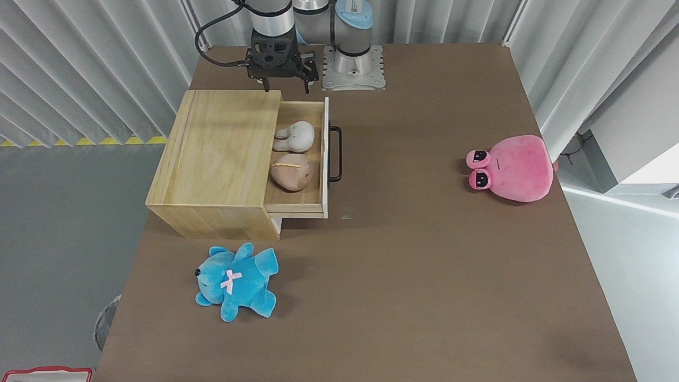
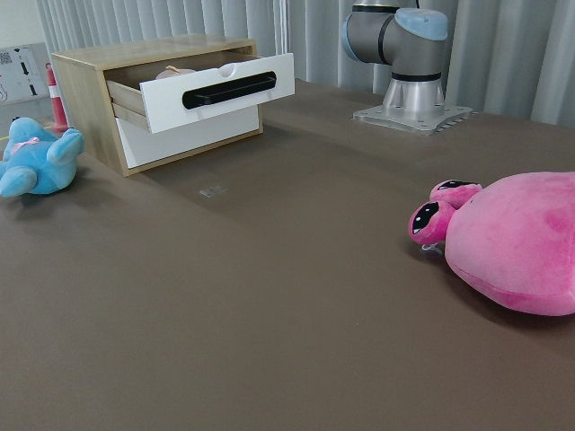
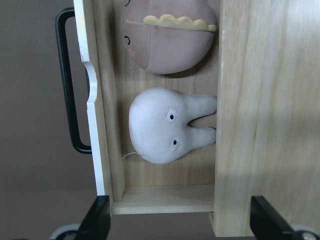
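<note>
A light wooden cabinet [image 1: 210,159] has its top drawer pulled out, with a white front and black handle [image 1: 339,153]. Inside lie a white plush toy with long ears [image 1: 294,136] and a brownish plush with a cream strip [image 1: 290,172]. My gripper [image 1: 286,85] is above the cabinet's back end, beyond the drawer; in the wrist view its fingers [image 3: 100,220] are wide apart at the lower corners, open and empty, with both toys below.
A blue teddy [image 1: 238,283] lies in front of the cabinet. A pink plush [image 1: 512,168] sits at the table's right edge. The middle and front right of the brown table [image 1: 433,280] are clear.
</note>
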